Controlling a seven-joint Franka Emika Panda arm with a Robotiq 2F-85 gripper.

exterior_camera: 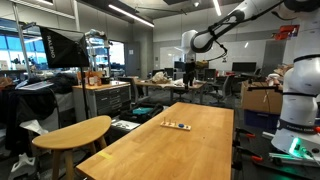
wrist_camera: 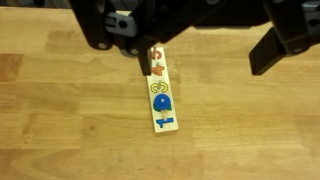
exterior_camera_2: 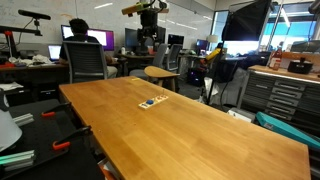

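Note:
A narrow light wooden board with coloured number shapes (wrist_camera: 163, 90) lies flat on the table, also seen as a small strip in both exterior views (exterior_camera: 175, 126) (exterior_camera_2: 153, 102). In the wrist view a blue 1 (wrist_camera: 165, 122) is at its near end, followed by a round blue piece (wrist_camera: 162, 103), a yellow shape and orange-red ones. The far end is partly hidden by my left finger. My gripper stands open high above the board, with fingers wide apart and the board's far end and bare table showing between them.
The wooden table (exterior_camera_2: 200, 135) is largely clear around the board. A round side table (exterior_camera: 72, 133) stands off at the left. A chair (exterior_camera_2: 86, 60) is behind the table in exterior view 2, beside the arm.

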